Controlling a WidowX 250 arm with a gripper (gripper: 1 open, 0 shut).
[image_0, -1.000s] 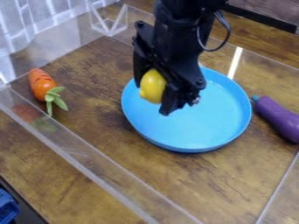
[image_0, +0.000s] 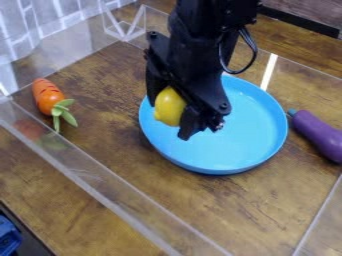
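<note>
My black gripper (image_0: 185, 105) hangs over a blue plate (image_0: 234, 150), with a yellow round object (image_0: 170, 108) between its fingers; whether it grips the object or only surrounds it is unclear. An orange toy carrot (image_0: 50, 97) with a green top lies at the left. A purple toy eggplant (image_0: 318, 135) lies at the right, beside the plate.
The wooden table (image_0: 80, 180) is mostly clear at the lower left and lower right. Transparent walls cross the left and right sides. Part of a blue item (image_0: 11, 242) shows in the bottom left corner.
My gripper has shifted slightly left and down, with the yellow object still showing between its fingers. The carrot, plate and eggplant have not moved.
</note>
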